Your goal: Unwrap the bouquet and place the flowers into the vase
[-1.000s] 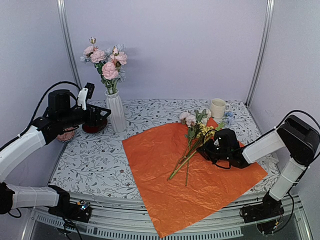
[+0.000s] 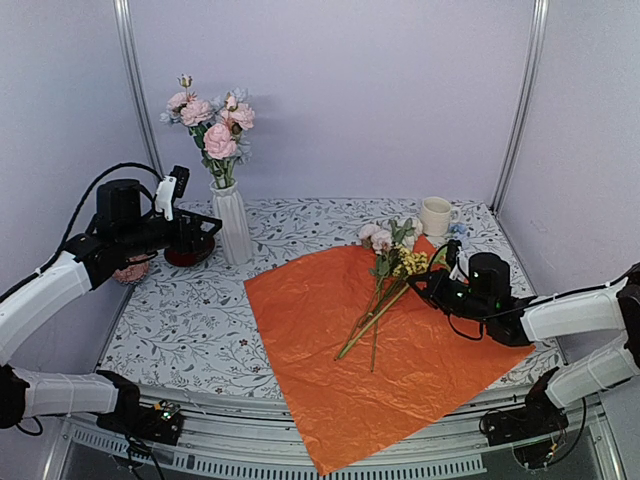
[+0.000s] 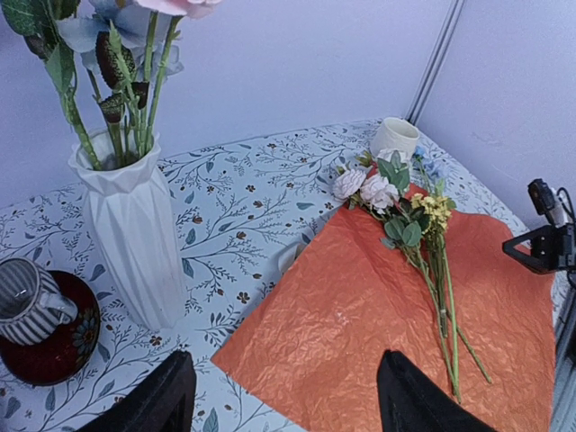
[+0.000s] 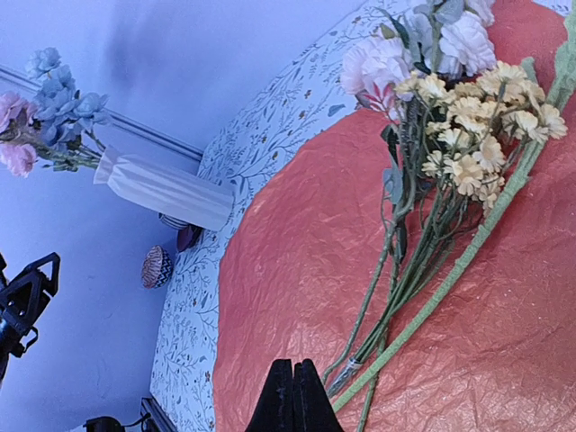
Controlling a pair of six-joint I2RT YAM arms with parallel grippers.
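The white fluted vase [image 2: 232, 225] stands upright at the back left, holding pink and blue flowers [image 2: 218, 138]. On the orange sheet lie loose stems: white-pink flowers [image 3: 379, 191], a yellow bunch [image 4: 486, 126] and a thick green stem [image 4: 450, 274]. My right gripper is shut with nothing between its fingers; the green stem passes outside them, on the right in the right wrist view. From above, the right gripper [image 2: 412, 281] is beside the yellow flowers. The left gripper is open and empty, near the vase.
Behind the flowers stands a white mug [image 2: 436, 216] with small blue flowers beside it. A striped cup [image 3: 29, 301] sits on a dark red saucer [image 3: 67, 355] left of the vase. The orange sheet [image 2: 340, 420] is bare toward its front corner.
My right gripper has drawn back to the right, staying shut, while the stems have stayed on the sheet. The left arm has not moved.
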